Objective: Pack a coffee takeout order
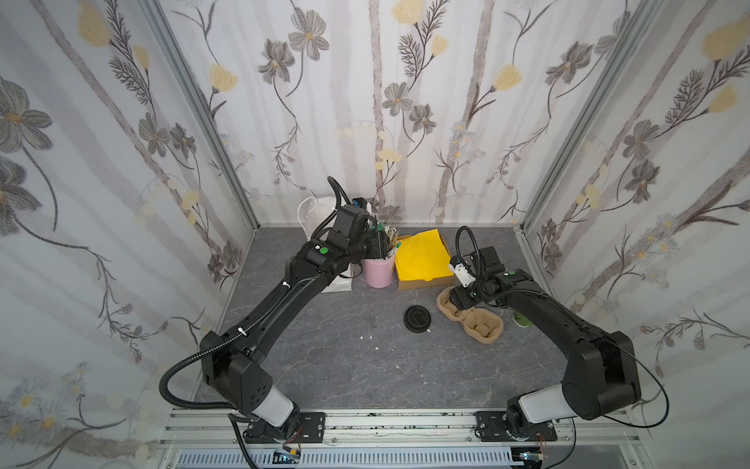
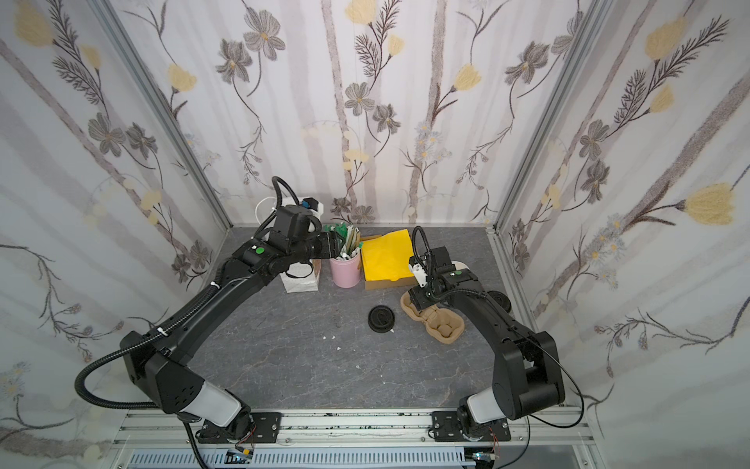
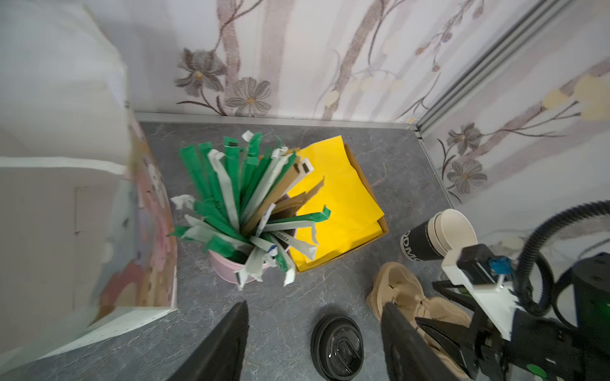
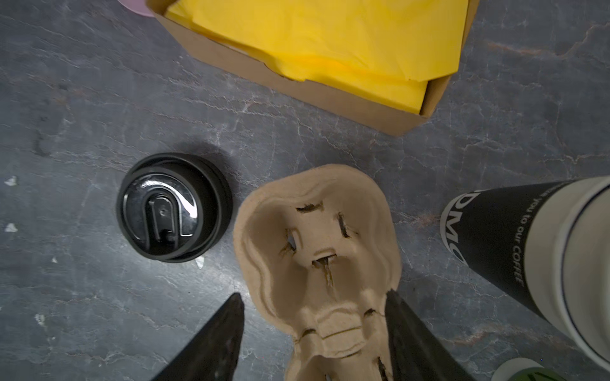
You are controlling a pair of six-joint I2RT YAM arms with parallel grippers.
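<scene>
My left gripper hangs open above the table beside the white paper bag (image 3: 70,241) and a pink holder (image 2: 345,272) of green, white and brown wrapped sticks. My right gripper is open over the empty cardboard cup carrier (image 4: 368,209). Black lids (image 4: 165,209) lie stacked left of the carrier. A stack of black-and-white paper cups (image 4: 508,235) stands right of the carrier in the right wrist view.
A cardboard box with yellow paper (image 1: 422,254) sits at the back. A green round item (image 4: 537,374) is partly visible at the right. The front middle of the table is clear apart from small white scraps.
</scene>
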